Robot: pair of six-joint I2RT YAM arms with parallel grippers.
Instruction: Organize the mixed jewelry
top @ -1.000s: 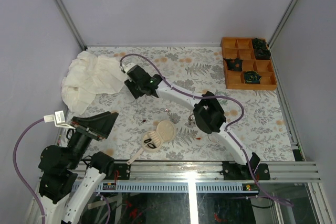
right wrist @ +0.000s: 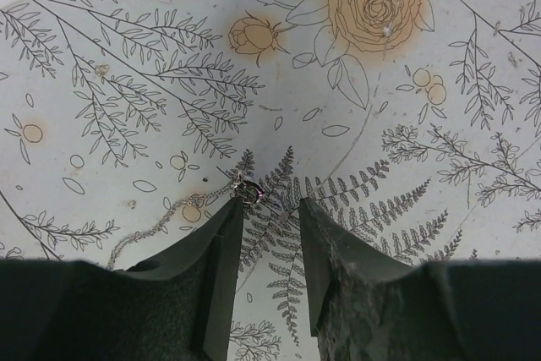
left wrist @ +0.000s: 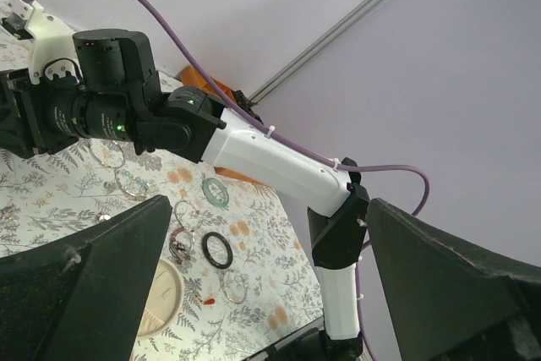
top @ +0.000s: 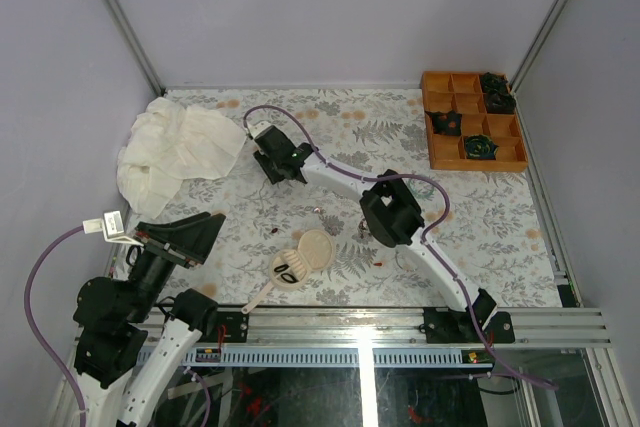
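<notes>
A thin silvery chain with a small dark clasp or pendant [right wrist: 251, 191] lies on the patterned cloth in the right wrist view. My right gripper is over it, part open; the chain's end is by the tip of the left finger [right wrist: 221, 247], and nothing shows clamped. Seen from the top, this gripper [top: 271, 169] is low over the table, beside the white cloth. The left gripper [top: 208, 239] stands open and empty at the front left. Several bracelets rest on the table, among them a black ring [left wrist: 217, 249] and a green bangle [left wrist: 215, 192].
At the back right sits an orange compartment box [top: 442, 152] with dark pieces in some cells. A white crumpled cloth [top: 180, 152] covers the back left. A round hand mirror [top: 290, 282] and its round companion disc [top: 317, 249] lie near the front.
In the top view my right gripper has shifted a little to the right, away from the white cloth. The left arm and the box have stayed still.
</notes>
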